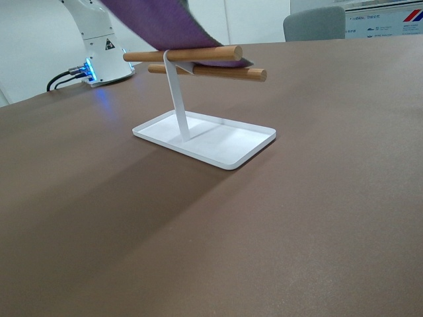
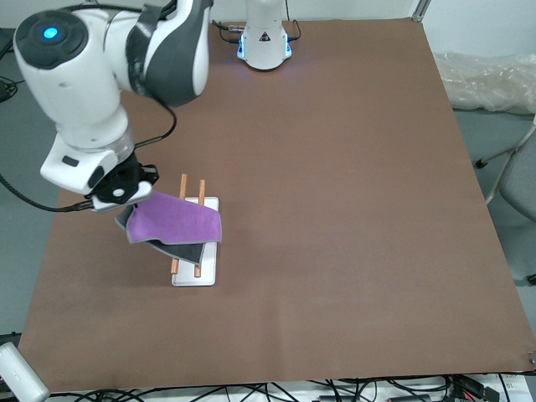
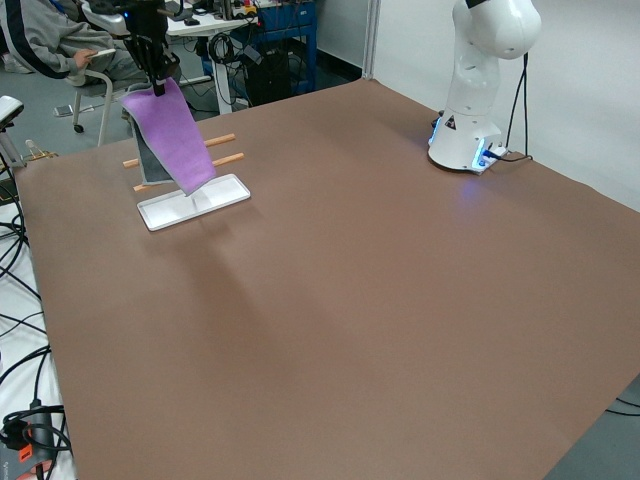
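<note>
A purple cloth (image 2: 174, 219) with a grey underside hangs from the gripper (image 3: 162, 80) and lies over the two wooden bars of a small rack, as the top view shows with the upper bar (image 1: 198, 54). The rack stands on a white tray (image 2: 193, 277). In the right view my black gripper is at the cloth's upper edge, above and behind the rack; its fingertips are too small to make out clearly, but the cloth hangs from them. In the left view they are hidden under the arm's white wrist (image 2: 117, 188).
A second white arm (image 2: 261, 46) stands at the table's far edge. The brown table (image 2: 352, 201) is otherwise bare. A chair (image 2: 519, 176) is beside it, and cables run along the near edge.
</note>
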